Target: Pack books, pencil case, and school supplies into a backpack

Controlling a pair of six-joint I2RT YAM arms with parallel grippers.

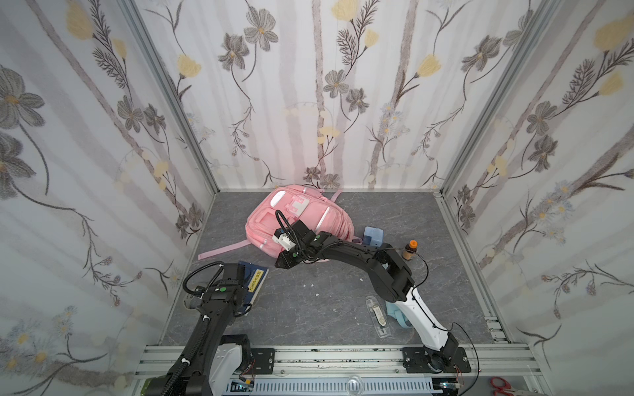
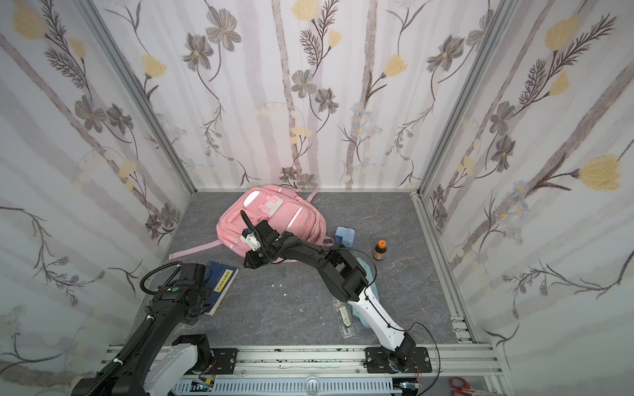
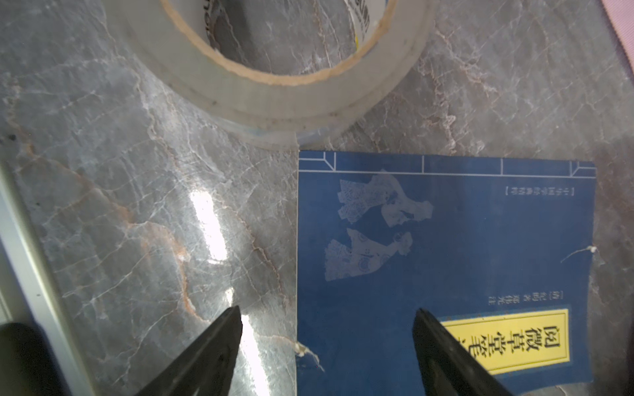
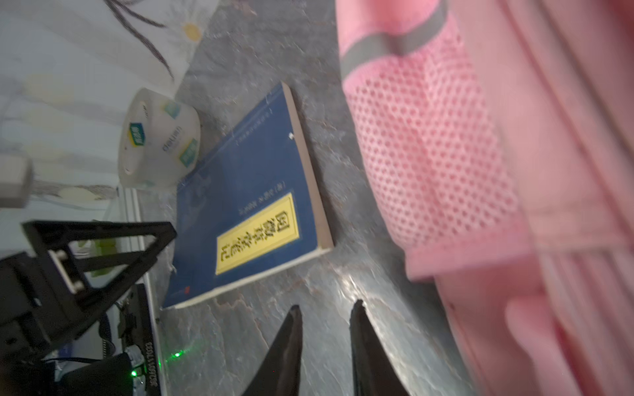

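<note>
A pink backpack [image 1: 297, 206] lies at the back, straps loose. Its pink mesh side pocket [image 4: 436, 165] fills the right of the right wrist view. A blue book [image 3: 442, 244] with a yellow label lies at the table's left. My left gripper is over the book's edge, fingers apart with nothing between them. A clear tape roll [image 4: 158, 138] sits just beyond the book. My right gripper hangs by the backpack's front, fingers somewhat apart, empty, facing the book.
A light blue case [image 1: 373, 234] and an orange-capped bottle [image 1: 409, 250] stand right of the backpack. A light blue item [image 2: 366, 316] and a clear package [image 1: 377, 316] lie partly near the right arm. The central front table is clear.
</note>
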